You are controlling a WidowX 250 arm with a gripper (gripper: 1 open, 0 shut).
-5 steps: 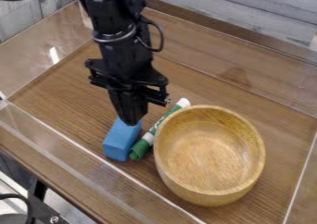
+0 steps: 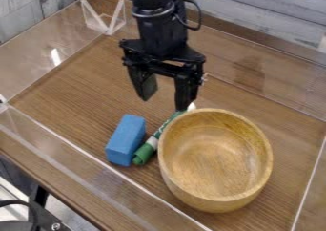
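My gripper point(image 2: 167, 86) hangs open over the table, above and behind the objects, its black fingers spread. A blue block point(image 2: 126, 138) lies at front left of it. A green item with a white end point(image 2: 152, 146) lies diagonally between the block and a wooden bowl point(image 2: 212, 158), partly hidden by the bowl. The bowl is at front right, with nothing visible inside.
The wooden table point(image 2: 64, 92) is clear to the left and at the back right. Pale edges border it. A dark cable point(image 2: 26, 210) shows at the front left corner.
The gripper has moved back and to the right, away from above the blue block. The block, green item and bowl look unmoved.
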